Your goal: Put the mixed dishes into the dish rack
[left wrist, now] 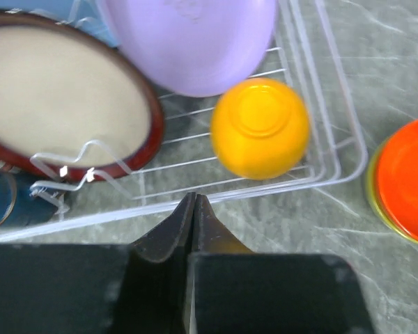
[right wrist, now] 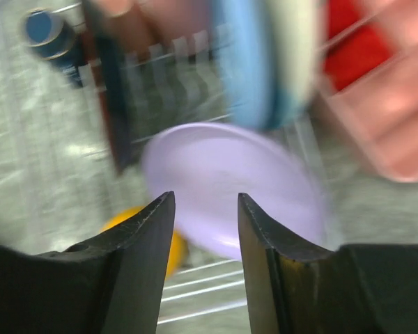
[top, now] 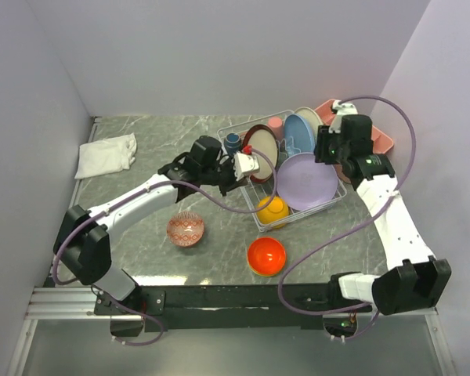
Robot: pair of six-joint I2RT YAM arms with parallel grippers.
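My left gripper hangs at the rack's left front; its fingertips meet in the left wrist view, above the rack's front wire. My right gripper is open and empty, raised over a lilac plate that lies tilted flat in the right of the rack. A yellow bowl sits upside down at the rack's front. A cream plate, blue plate and cups stand behind. Outside lie stacked red and yellow bowls and a patterned bowl.
A pink divided tray stands behind the right arm at the right. A white towel lies at back left. The counter left of the rack and at the front is mostly clear.
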